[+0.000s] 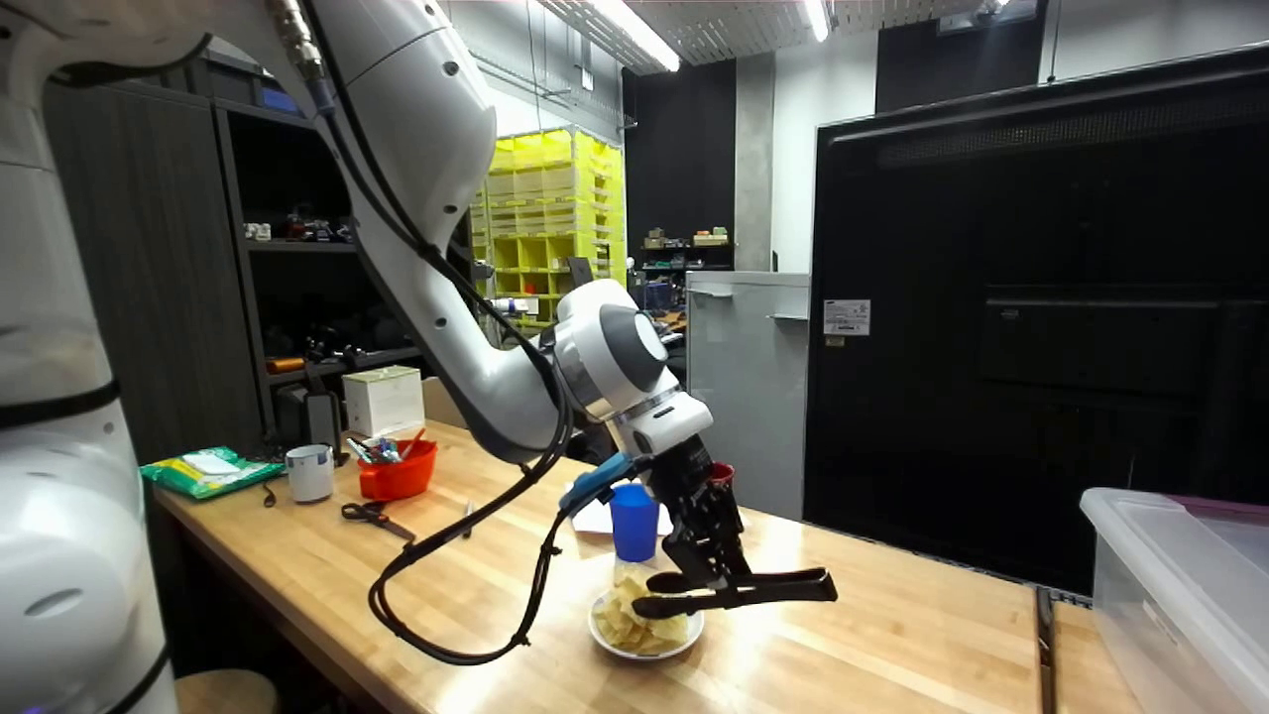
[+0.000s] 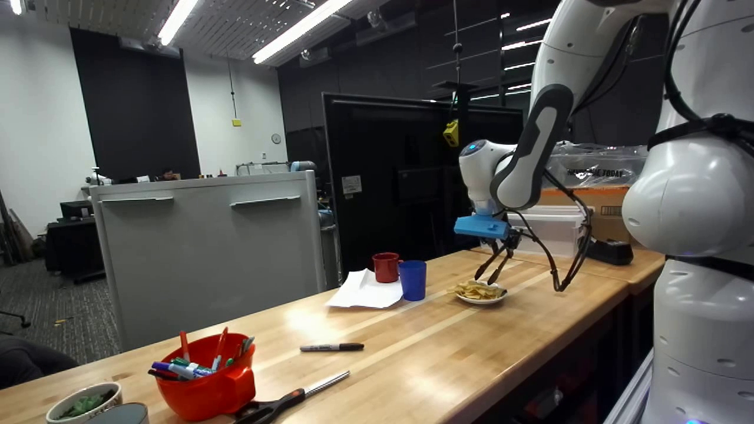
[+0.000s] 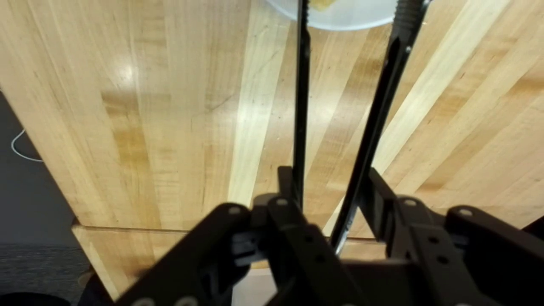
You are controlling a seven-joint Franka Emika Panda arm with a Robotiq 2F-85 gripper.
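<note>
Black tongs (image 1: 791,589) are held between the fingers of my gripper (image 1: 726,581), their two arms a little apart. Yellow chips (image 1: 624,629) lie heaped on a white plate (image 1: 643,654) on the wooden table. In exterior view 1 the tong tips overlap the right part of the heap. From exterior view 2 the tongs (image 2: 483,269) slant down to the plate (image 2: 480,302). The wrist view shows both long tong arms (image 3: 302,97) reaching up to the plate's edge (image 3: 352,23); their tips are out of frame, and a bit of yellow chip can be seen between them on the plate.
Behind the plate stand a blue cup (image 2: 413,281) and a red mug (image 2: 386,267), near white paper (image 2: 360,291). A marker (image 2: 332,347), scissors (image 2: 283,404) and a red pen container (image 2: 205,392) lie farther along. A clear bin (image 1: 1178,583) stands at the right.
</note>
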